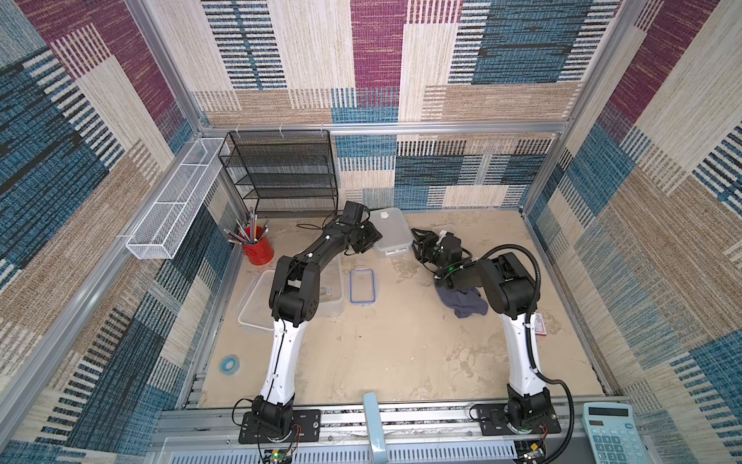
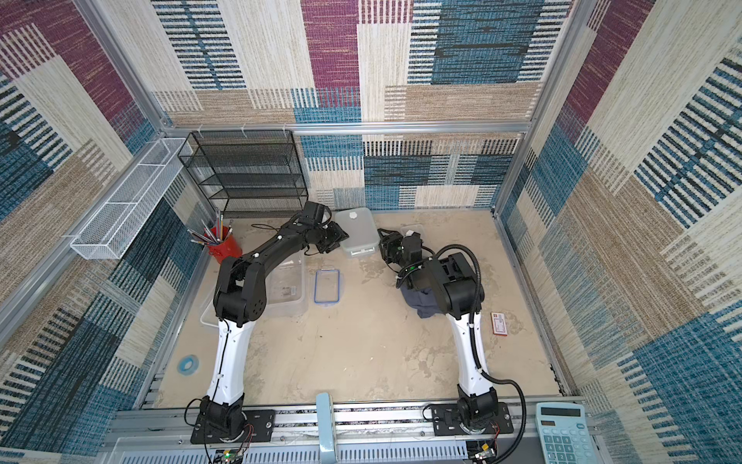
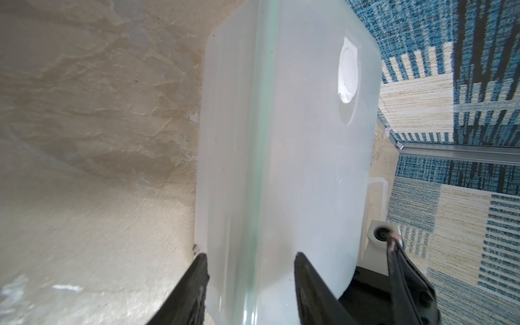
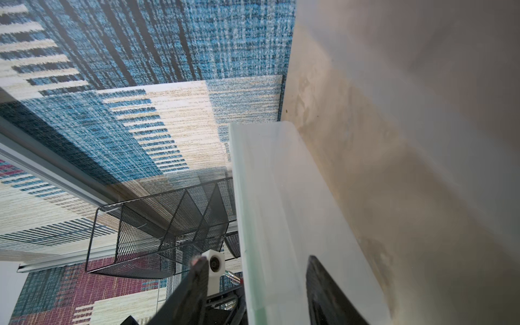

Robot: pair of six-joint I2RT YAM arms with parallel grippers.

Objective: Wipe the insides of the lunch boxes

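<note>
A translucent lidded lunch box [image 1: 392,227] stands at the back middle between my grippers. My left gripper is open at its left end, fingertips either side of the side with the pale green seal. My right gripper is open at the other end, the box's side between its fingertips; whether they touch it is unclear. A dark blue cloth [image 1: 463,303] lies under the right arm. A clear container [image 2: 286,292] lies under the left arm, and a blue-rimmed rectangle [image 2: 327,285] lies beside it.
A red cup of pens [image 1: 258,247] and black mesh shelf [image 1: 278,166] stand at the back left. A blue tape ring [image 1: 228,363] lies front left, a small card box [image 2: 499,324] at right. The front middle is clear.
</note>
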